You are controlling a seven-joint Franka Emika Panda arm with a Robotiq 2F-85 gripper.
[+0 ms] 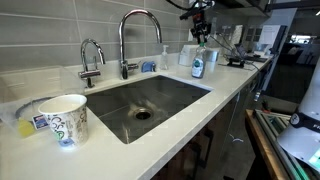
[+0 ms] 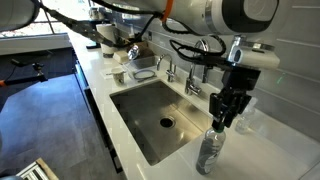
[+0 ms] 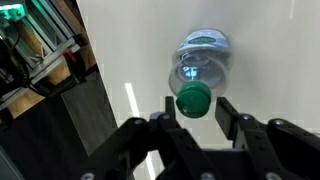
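A clear bottle with a blue-and-white label (image 1: pixel 198 68) and a green cap (image 3: pixel 193 99) stands upright on the counter beyond the sink. My gripper points down over it, its fingers apart, with the cap in line with the gap between the fingertips. In the second exterior view the gripper (image 2: pixel 222 118) is right at the top of the bottle (image 2: pixel 210 152). Whether the fingers touch the cap cannot be made out.
The sink (image 2: pixel 157 118) with its tall faucet (image 1: pixel 123 45) lies beside the bottle. A patterned white cup (image 1: pixel 66 121) stands at the near end of the counter, and a soap dispenser (image 1: pixel 165 58) is by the wall. The sink's edge runs close to the bottle.
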